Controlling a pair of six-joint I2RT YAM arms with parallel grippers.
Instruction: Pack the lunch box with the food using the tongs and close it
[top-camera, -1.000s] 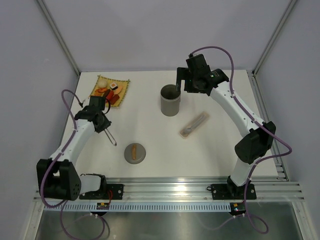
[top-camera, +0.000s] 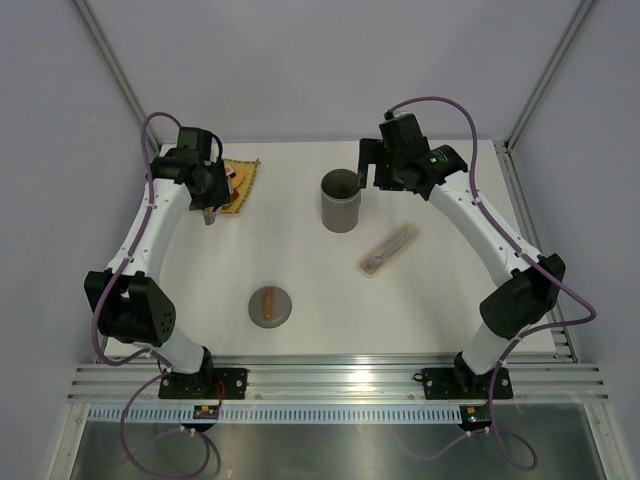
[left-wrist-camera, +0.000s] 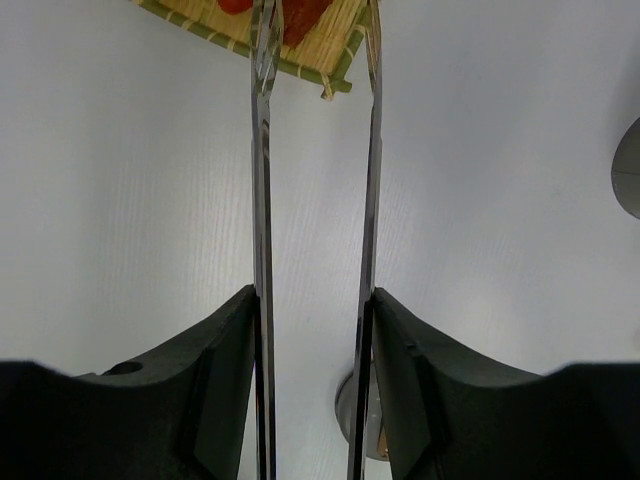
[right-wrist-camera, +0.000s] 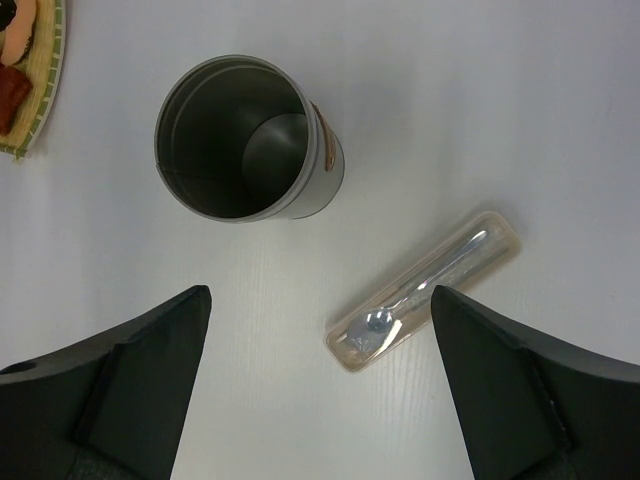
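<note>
My left gripper (top-camera: 208, 214) is over the front of the woven food tray (top-camera: 243, 172) at back left, largely covering it in the top view. The long metal arms of the tongs it holds stand apart in the left wrist view, over red food (left-wrist-camera: 300, 20). A grey metal canister (top-camera: 340, 205) stands upright at centre back. My right gripper (top-camera: 370, 165) hangs open beside and above it, with nothing seen between the fingers. A clear case with a spoon (top-camera: 388, 250) lies right of the canister. A grey round lid (top-camera: 283, 305) with an orange-brown handle lies near the front.
The white table (top-camera: 300, 260) has free room in the middle and along the left below the tray. Metal rails (top-camera: 300, 365) run along its front edge.
My left gripper has moved from the left middle of the table up to the food tray. The right arm has shifted slightly to the right.
</note>
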